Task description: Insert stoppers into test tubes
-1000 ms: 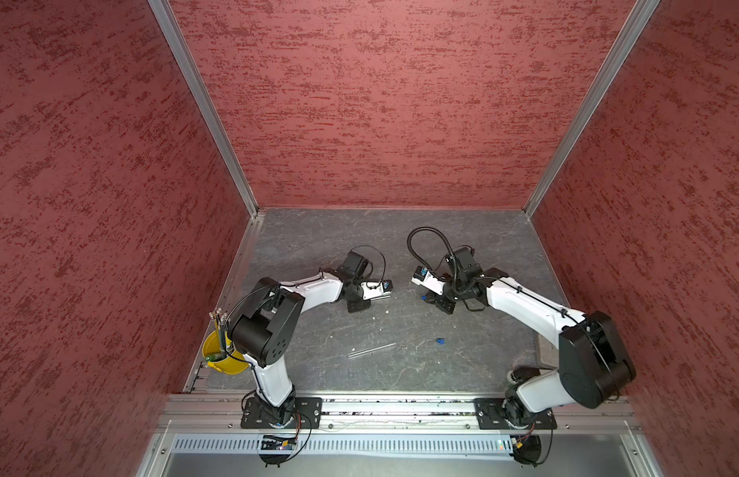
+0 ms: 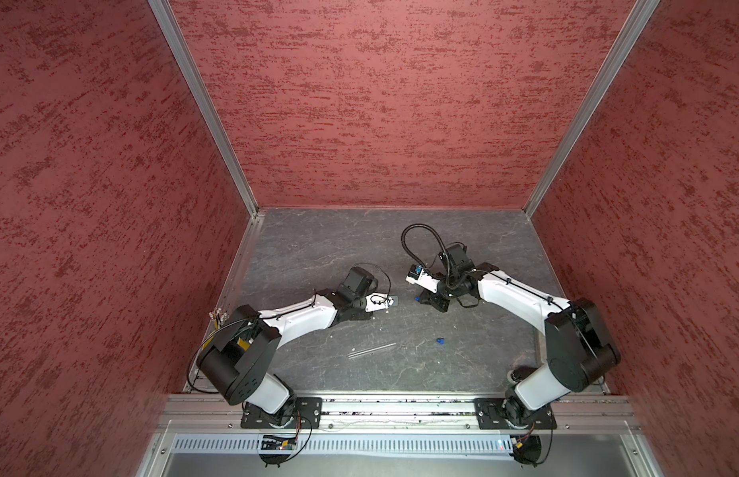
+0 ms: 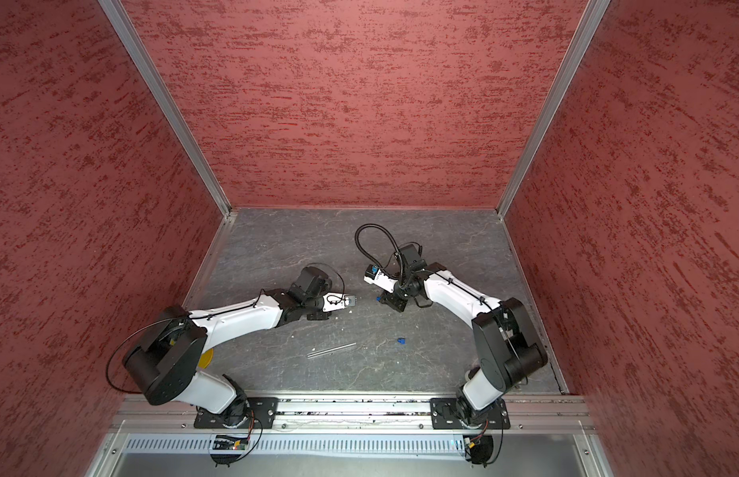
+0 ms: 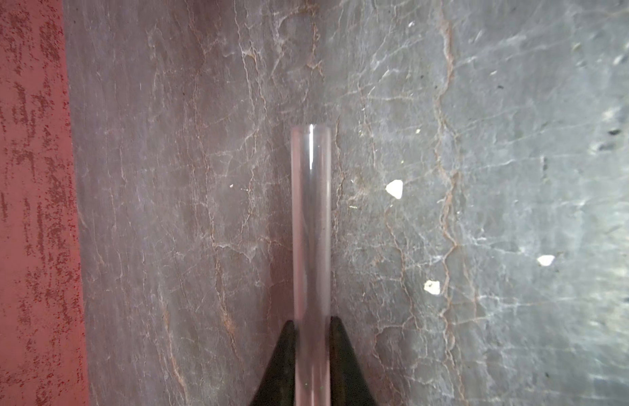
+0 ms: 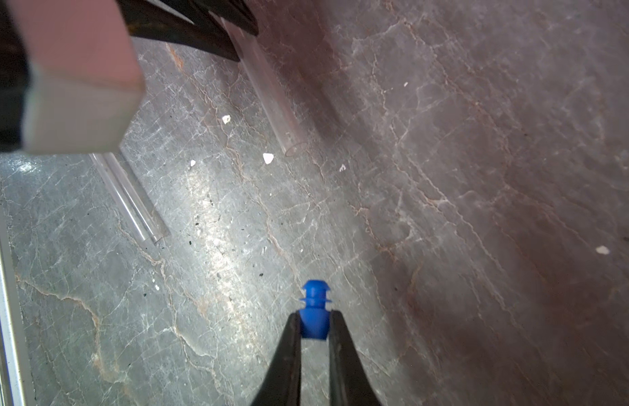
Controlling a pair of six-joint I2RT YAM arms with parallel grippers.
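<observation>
In the left wrist view a clear test tube [image 4: 311,223] points away from my left gripper, whose fingers are shut on it. Its far end looks empty and uncapped. My right gripper is shut on a blue stopper [image 5: 315,314], the ribbed narrow end pointing outward. The right wrist view also shows the held tube's open end [image 5: 294,147], apart from the stopper, up and to its left. More clear tubes [image 2: 372,350] lie side by side near the table's front, and another blue stopper [image 2: 440,340] lies to their right.
Small white chips [image 4: 394,188] are scattered on the grey stone table [image 2: 306,226]. A yellow container [image 3: 205,357] is mostly hidden behind the left arm. Open tabletop lies behind both arms, in front of the red back wall [image 2: 401,103].
The left arm has come forward and slightly right with its tube. My right gripper has shifted a little left and back, narrowing the gap. The lying tubes and loose stopper stayed put.
</observation>
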